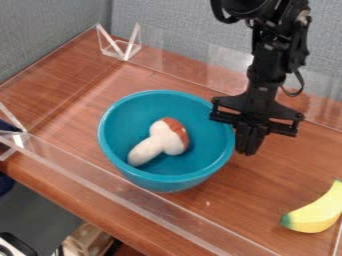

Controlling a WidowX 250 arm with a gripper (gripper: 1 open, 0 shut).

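Note:
A teal bowl (136,165) sits on the wooden table, holding a white toy mushroom (155,143) with an orange-brown cap. My black gripper (249,143) is shut, its fingertips low at the bowl's right rim; whether they touch the rim I cannot tell. Nothing shows between them. A yellow toy banana (313,210) with a green tip lies apart at the lower right.
Clear barriers and clear triangular corner brackets edge the table (80,80). A grey wall stands behind. The table is bare at the back left and between bowl and banana.

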